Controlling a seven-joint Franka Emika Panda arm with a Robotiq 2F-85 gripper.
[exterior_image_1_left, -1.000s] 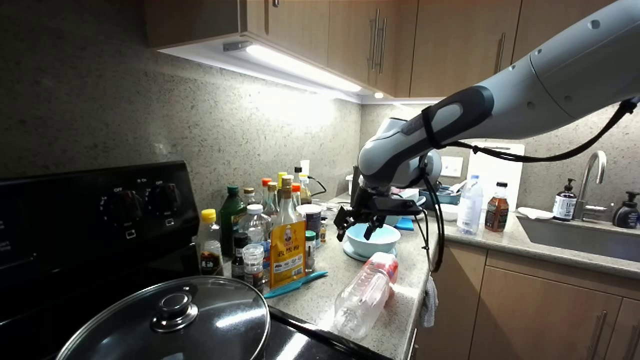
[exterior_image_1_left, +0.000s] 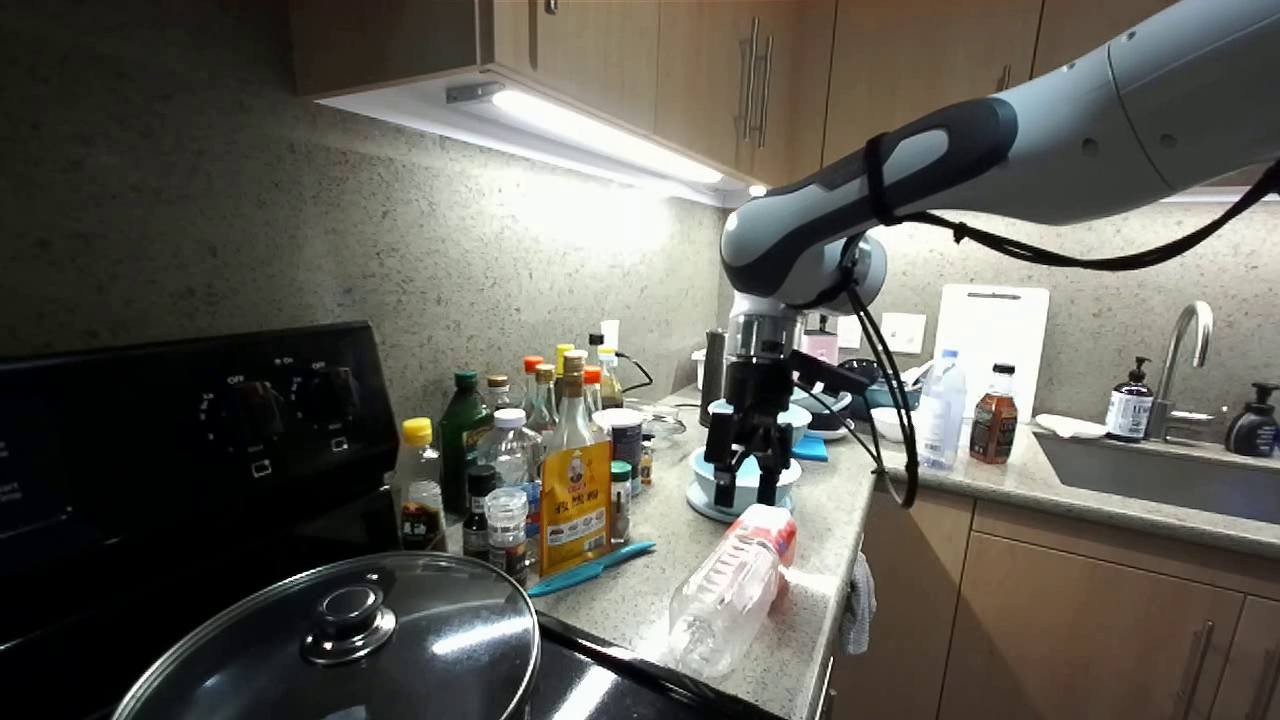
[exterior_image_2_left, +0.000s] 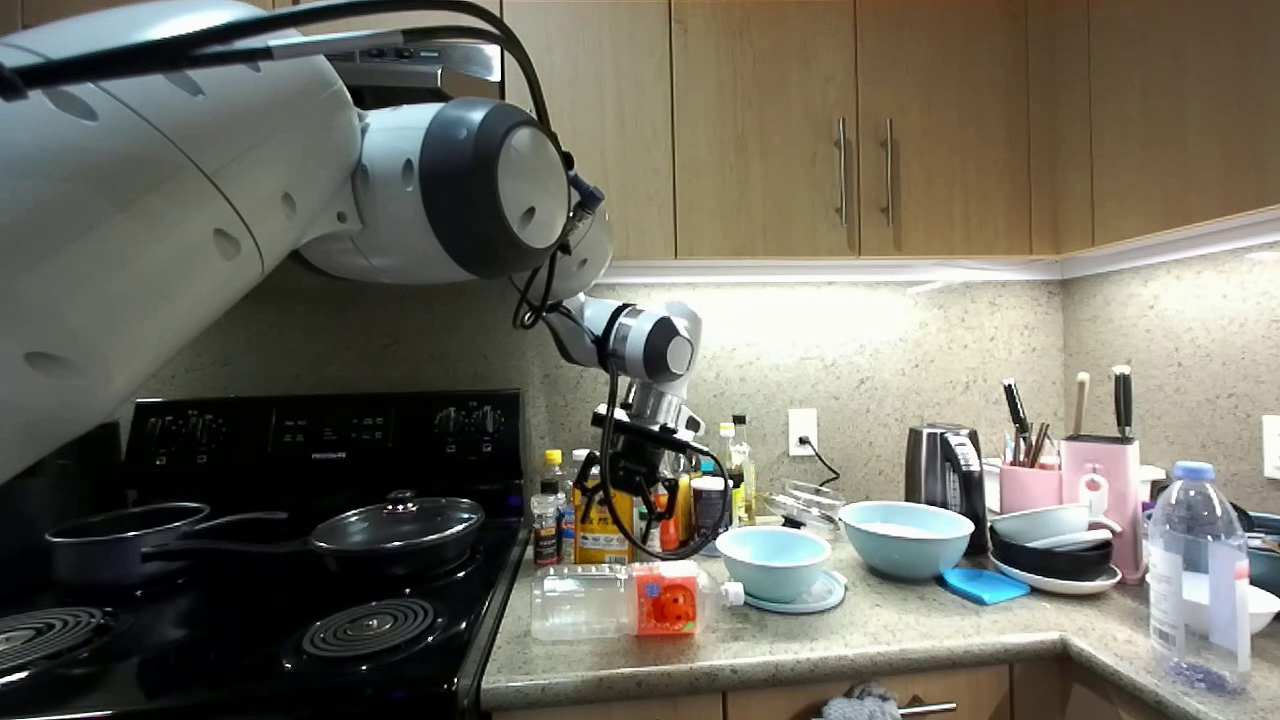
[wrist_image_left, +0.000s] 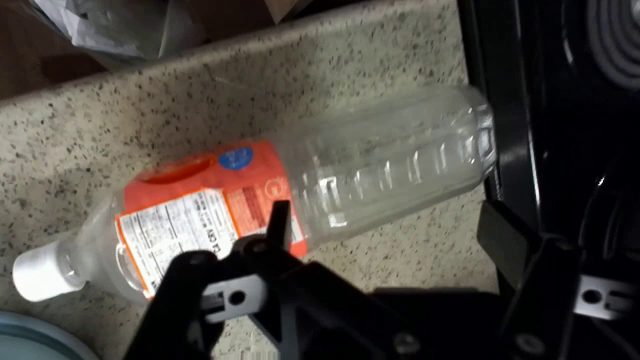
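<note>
A large clear plastic bottle (wrist_image_left: 384, 162) with a red-orange label and white cap lies on its side on the counter. In exterior view 2 the bottle (exterior_image_2_left: 588, 600) has its cap toward the blue bowl and its base toward the stove. My gripper (exterior_image_1_left: 752, 482) points down, in the air above the counter near the bottle. Seen from the wrist, the gripper stands open, its fingers wide apart and nothing held between them; one fingertip overlaps the label in that view. The bottle (exterior_image_1_left: 734, 588) appears apart from the fingers in exterior view 1.
A light blue bowl (exterior_image_2_left: 774, 562) on a plate stands by the bottle's cap. Several sauce bottles and a yellow packet (exterior_image_1_left: 576, 506) line the wall, with a blue knife (exterior_image_1_left: 590, 569) in front. A lidded pan (exterior_image_1_left: 342, 636) sits on the stove. The counter's front edge runs close by.
My gripper has swung from a slanted pose to pointing downward, and shifted slightly right in exterior view 1. The bottle lies where it was.
</note>
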